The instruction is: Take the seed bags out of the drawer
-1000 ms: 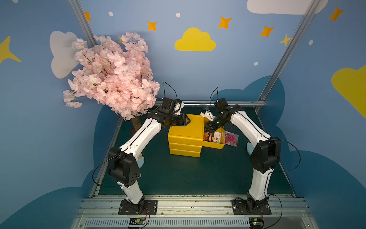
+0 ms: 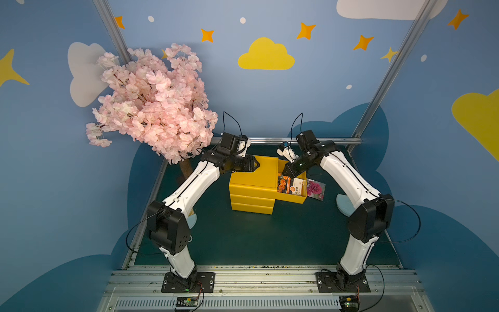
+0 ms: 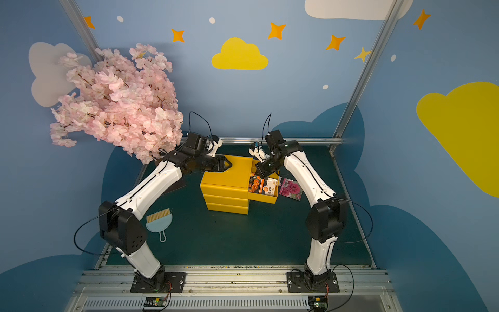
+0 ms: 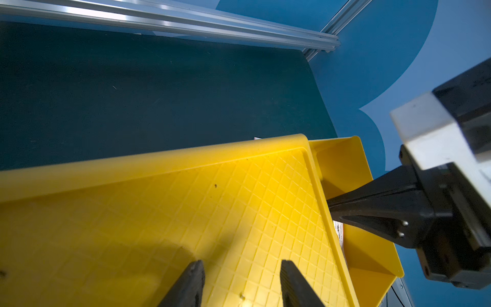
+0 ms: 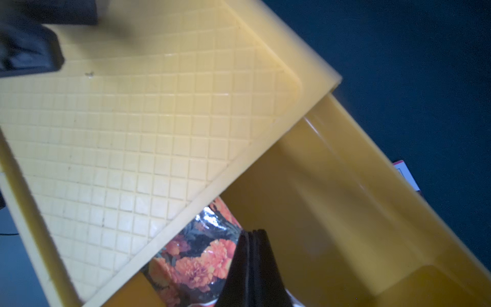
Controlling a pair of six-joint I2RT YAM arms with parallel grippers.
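Note:
A yellow drawer unit (image 2: 252, 189) has its top drawer (image 2: 291, 196) pulled out rightward. Inside lie flowered seed bags (image 5: 204, 261), partly under the unit's top edge in the right wrist view. A pink-flowered seed bag (image 2: 315, 189) lies on the table right of the drawer. My left gripper is over the unit's top with its fingers apart, nothing between them. My right gripper is shut, fingertips over the drawer at the orange-flowered bag; nothing shows gripped between them.
A pink blossom tree (image 2: 156, 104) stands back left. A pale blue brush lies front left and a pale blue dustpan at the right, partly hidden by my right arm. The table's front middle is clear. Walls and rails bound the sides and back.
My right arm has risen slightly and shifted right, showing a little more of the drawer's contents. The left arm has not visibly moved.

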